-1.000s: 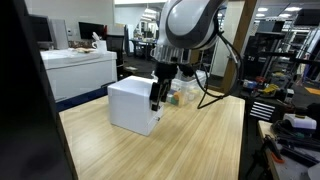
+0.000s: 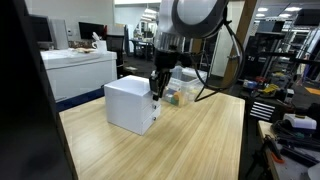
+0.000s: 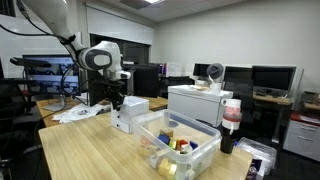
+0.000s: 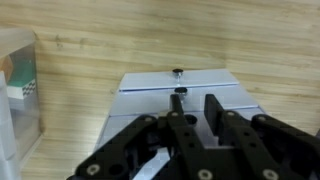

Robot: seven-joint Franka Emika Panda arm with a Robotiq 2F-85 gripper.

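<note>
A white box-like unit (image 2: 122, 106) stands upright on the wooden table. In the wrist view its pale edges (image 4: 140, 80) lie below me, with a small metal knob (image 4: 178, 73) sticking out from one side and another knob (image 4: 181, 91) close by. My gripper is over the unit near its knobbed side, its dark fingers apart with a gap between them. Exterior view 1 has the gripper (image 2: 155, 95) at the unit's right front edge. A dark knob of the unit shows between the fingers.
A large pale bin (image 3: 183, 130) with colourful items stands beside the unit, and a dark bottle (image 3: 230, 130) stands past it. A clear container (image 4: 22, 85) lies at the left in the wrist view. The table's front is bare wood (image 2: 190, 140).
Over the last second my gripper has risen along the unit's right edge. The white unit has shifted slightly to the left.
</note>
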